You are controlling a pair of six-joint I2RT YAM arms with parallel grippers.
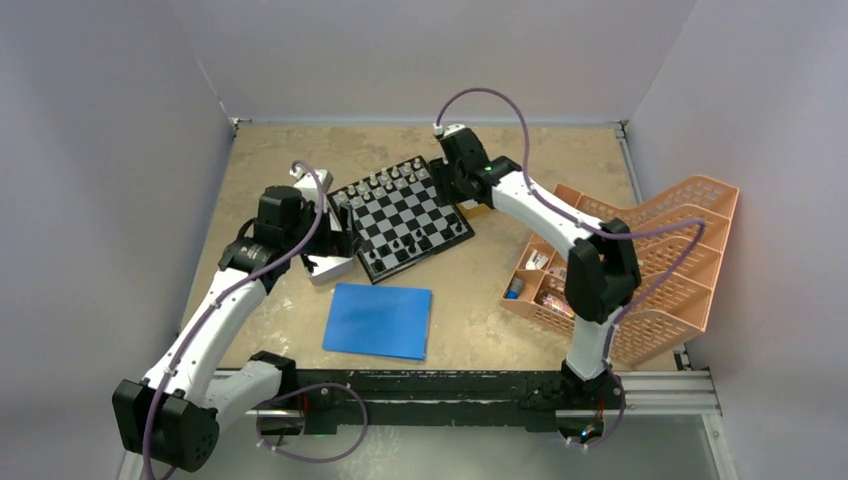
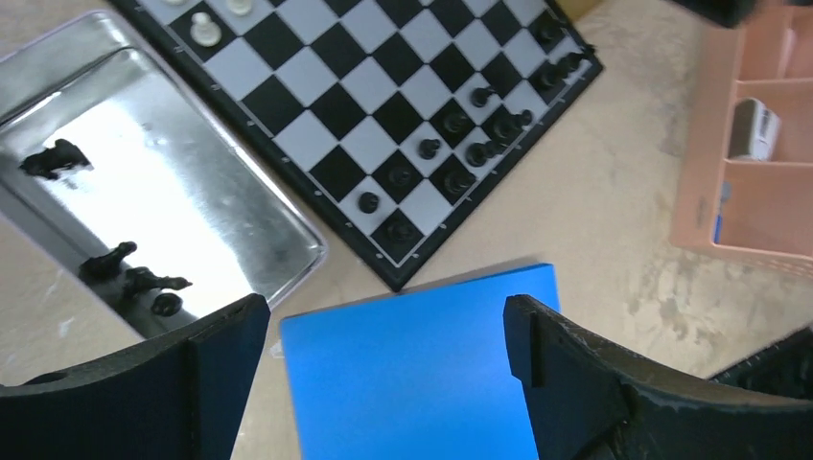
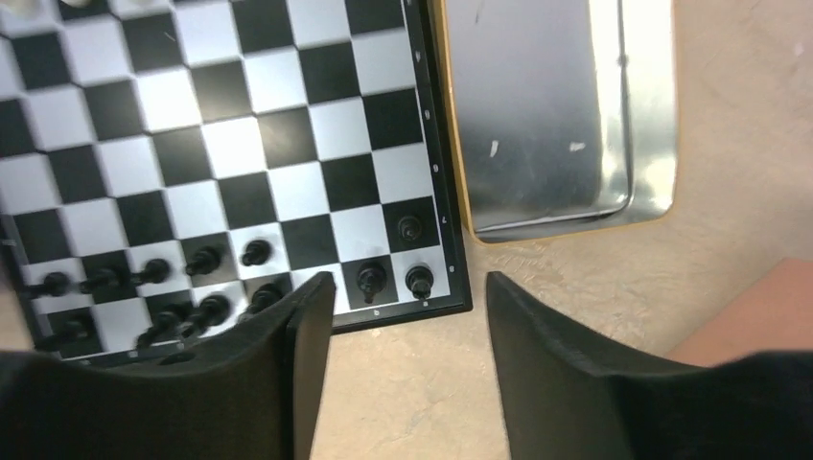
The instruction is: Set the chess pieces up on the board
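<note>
The chessboard (image 1: 400, 215) has white pieces (image 2: 205, 30) on one side and black pieces (image 3: 257, 252) on the other. At its right corner stand black pieces (image 3: 419, 280). My right gripper is above that edge, fingers apart and nothing visible between them. My left gripper is open and empty over the board's left side, near a metal tray (image 2: 192, 192) with several loose black pieces (image 2: 58, 158).
An empty metal tray (image 3: 537, 105) lies right of the board. A blue mat (image 1: 376, 320) lies in front, and an orange organiser (image 1: 680, 270) stands at the right. Bare table shows between mat and organiser.
</note>
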